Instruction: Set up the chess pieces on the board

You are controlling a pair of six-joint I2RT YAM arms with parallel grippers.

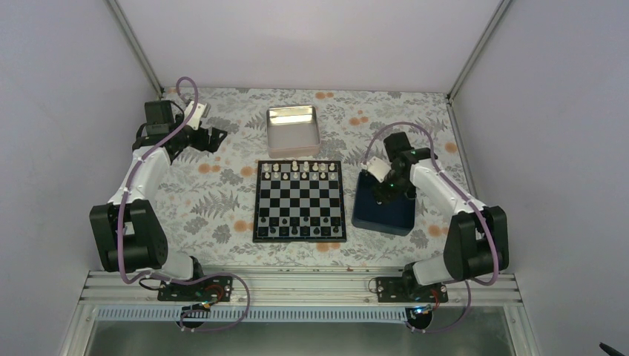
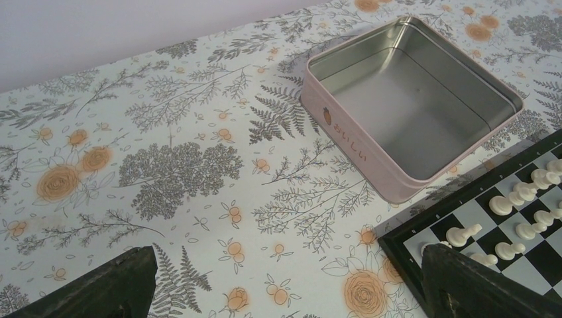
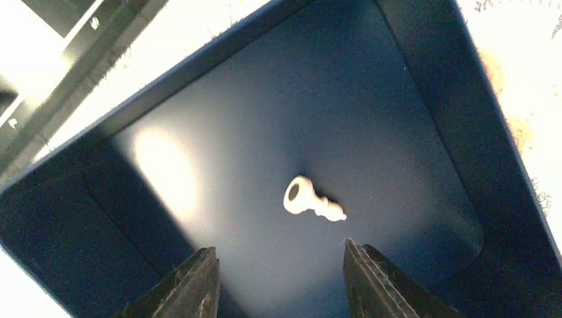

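Observation:
A single pale chess piece (image 3: 311,200) lies on its side on the floor of the dark blue tin (image 1: 383,216). Above it hangs my right gripper, its fingers apart and nothing between them. On the chessboard (image 1: 300,199), pale pieces (image 1: 304,176) stand in two rows at the far end, and dark pieces (image 1: 304,231) line the near end. The third square from the left in the farthest row looks bare. My left gripper (image 1: 219,140) is open and empty, away to the left of the board.
Behind the board sits a pink tin (image 1: 294,153), empty inside, with its near wall close to the board's far edge. The blue tin's walls (image 3: 192,73) rise around the right gripper's working space. Open patterned table lies left of the board.

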